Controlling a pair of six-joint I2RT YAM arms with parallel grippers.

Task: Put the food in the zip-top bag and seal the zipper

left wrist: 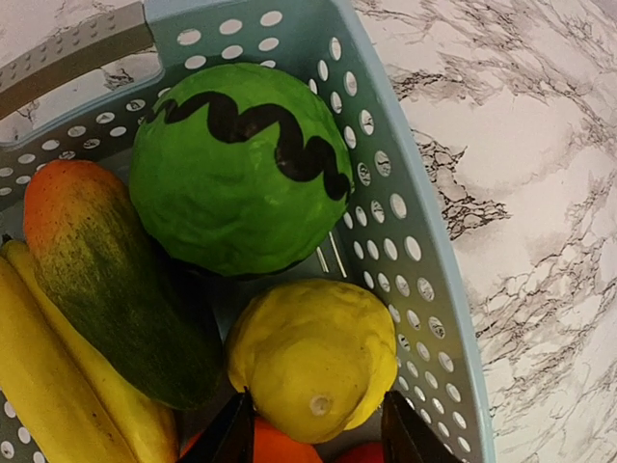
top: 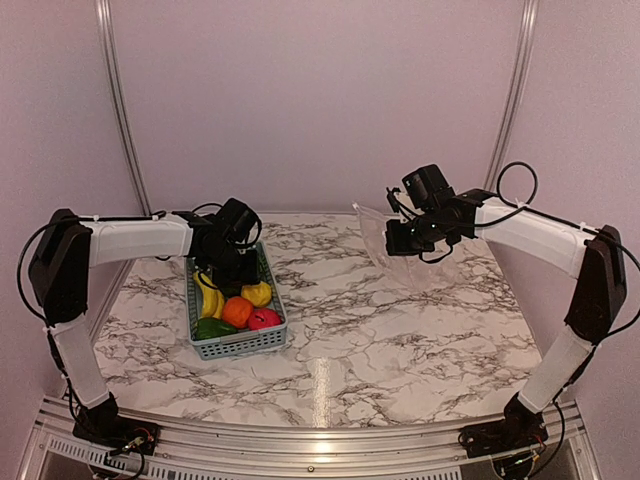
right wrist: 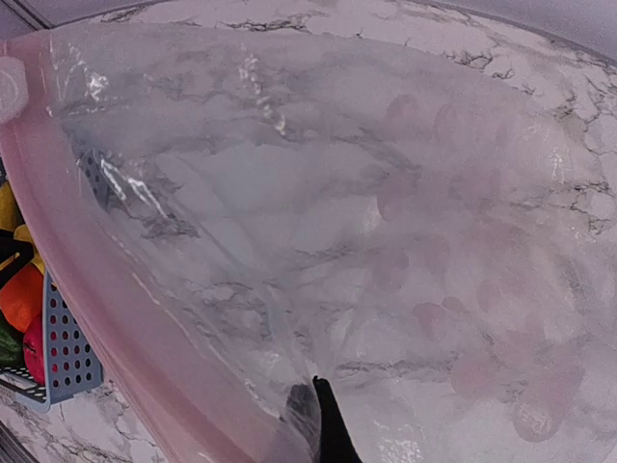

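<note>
Play food lies in a grey-blue basket (top: 238, 345) on the left of the table. In the left wrist view, a yellow lumpy fruit (left wrist: 318, 347) sits low between the parted fingers of my left gripper, by the basket's side wall. Whether the fingers touch it I cannot tell. Beyond it are a green melon (left wrist: 241, 169) with dark wavy stripes and a green-orange mango (left wrist: 116, 280). On the right, my right gripper is shut on the edge of the clear zip top bag (right wrist: 241, 222), whose pink zipper strip runs along its mouth.
Bananas (left wrist: 58, 376), an orange fruit (top: 237, 312), a pink-red fruit (top: 264, 318) and a green piece (top: 213, 328) share the basket. Bare marble tabletop (top: 330, 300) lies between basket and bag.
</note>
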